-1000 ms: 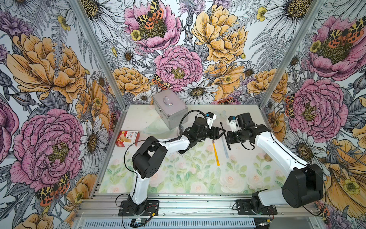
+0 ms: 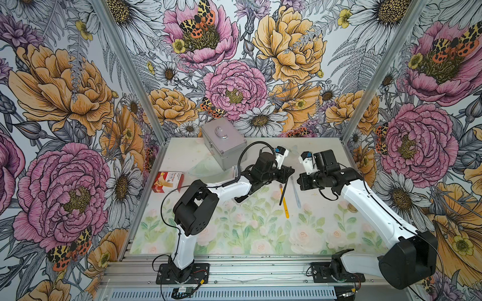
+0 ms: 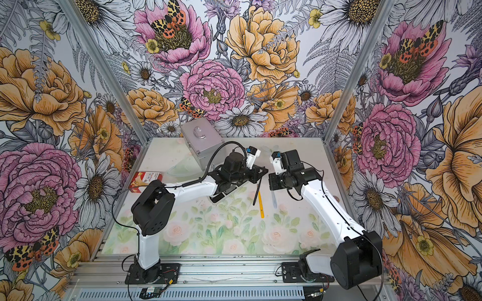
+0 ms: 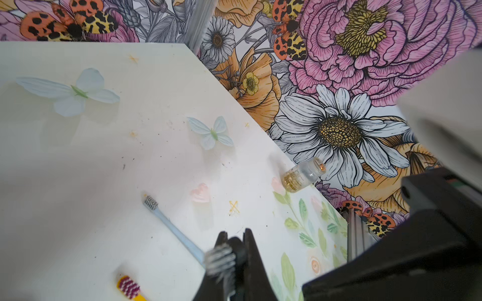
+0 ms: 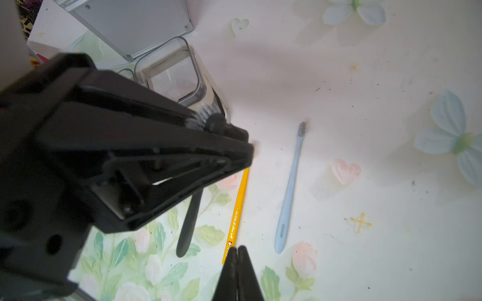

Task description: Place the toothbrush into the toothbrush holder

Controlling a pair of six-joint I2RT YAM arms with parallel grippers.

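Observation:
My left gripper (image 2: 291, 172) is shut on the black toothbrush (image 5: 190, 223), whose dark handle slants down below the fingers. Its grey bristles show right at those fingers in the left wrist view. Just to the right stands my right gripper, its fingertips parted only by a narrow slit with nothing between them. A clear-walled toothbrush holder (image 5: 201, 82) sits beyond the left gripper in the right wrist view, partly covered by it. On the table lie a yellow toothbrush (image 5: 238, 210) and a light blue toothbrush (image 5: 289, 195).
A silver metal case (image 2: 224, 145) stands at the back left, close to the holder. Left of it lies a red and white box (image 2: 167, 181). A small glass jar (image 4: 303, 174) rests near the table's edge. The front of the table is clear.
The black toothbrush, which hung from my right gripper, is now in my left gripper. The left gripper had reached toward it with fingers apart. The right gripper has moved slightly away.

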